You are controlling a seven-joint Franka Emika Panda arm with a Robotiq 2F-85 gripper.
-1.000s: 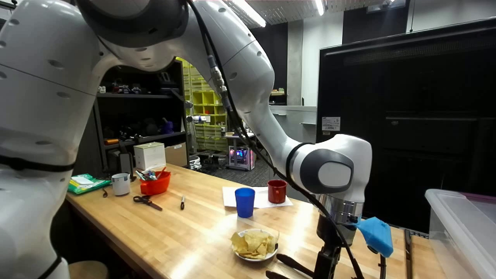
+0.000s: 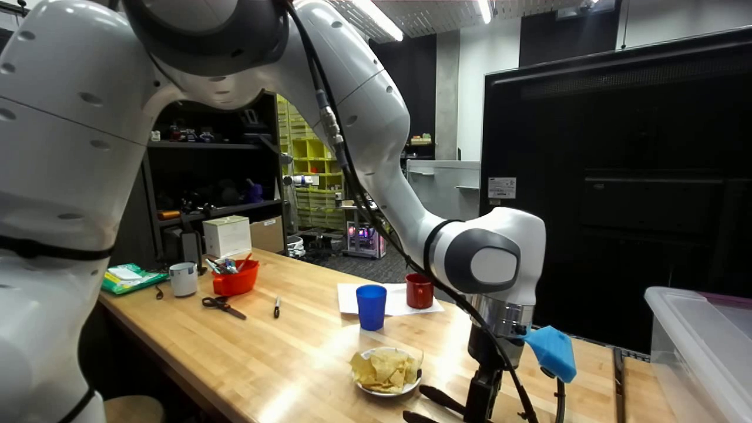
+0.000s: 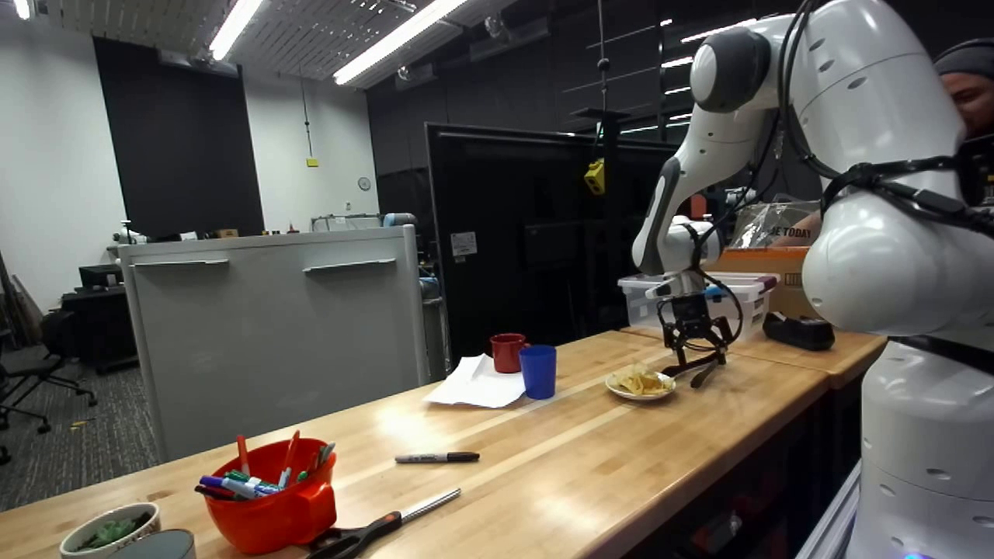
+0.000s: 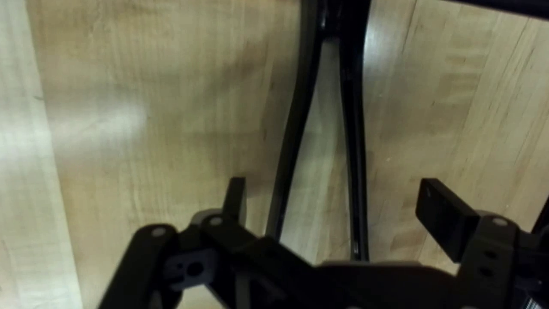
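Note:
Black tongs [image 4: 354,149] lie on the wooden table, their two arms spread in a narrow V in the wrist view. My gripper is open above them, one finger [image 4: 235,200] out to the left of the arms and the other finger [image 4: 442,213] out to the right. Nothing is gripped. In exterior view 1, the tongs' ends [image 2: 442,399] show beside the white plate [image 2: 386,393] of yellow chips [image 2: 388,368], while the fingertips fall at the frame's bottom edge. From exterior view 2, the gripper [image 3: 705,346] stands low over the tongs; contact with them cannot be told.
A blue cup [image 2: 371,307] and a red mug [image 2: 419,291] stand behind the plate, near white paper [image 2: 348,299]. Scissors [image 2: 223,306], a marker [image 3: 438,457] and a red pen container [image 2: 236,279] sit farther off. A clear bin [image 2: 698,352] borders the right side.
In exterior view 1, the wrist and gripper have shifted left, closer to the plate and over the tongs. Plate, cups and tongs look unmoved.

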